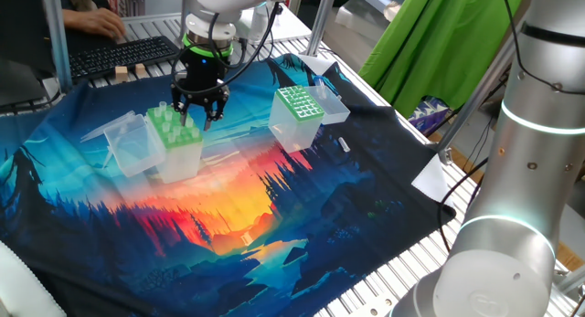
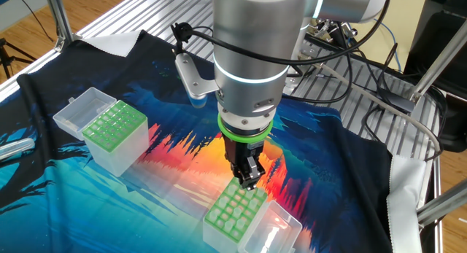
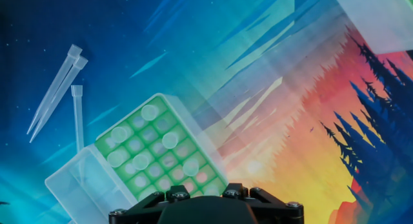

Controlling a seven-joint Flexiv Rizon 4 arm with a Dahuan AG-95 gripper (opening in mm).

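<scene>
My gripper (image 1: 197,121) stands open above a tip rack (image 1: 178,159), its fingers apart and nothing visible between them. In the wrist view the spread fingers (image 3: 178,193) reach over the lower edge of that rack's green grid (image 3: 133,146). Several pale tips (image 3: 150,112) stick up from its holes. The rack's clear hinged lid (image 3: 90,179) is folded open. A second rack (image 1: 297,127) has a green top and an open clear lid (image 1: 331,105); no raised tips show there. Loose clear tips (image 3: 57,88) lie on the cloth by the first rack.
A printed landscape cloth (image 1: 302,235) covers the table, its front half mostly clear. A small pale item (image 1: 344,144) lies near the second rack. At the back are a keyboard (image 1: 123,55), a person's hand (image 1: 96,22) and small wooden blocks (image 1: 121,73).
</scene>
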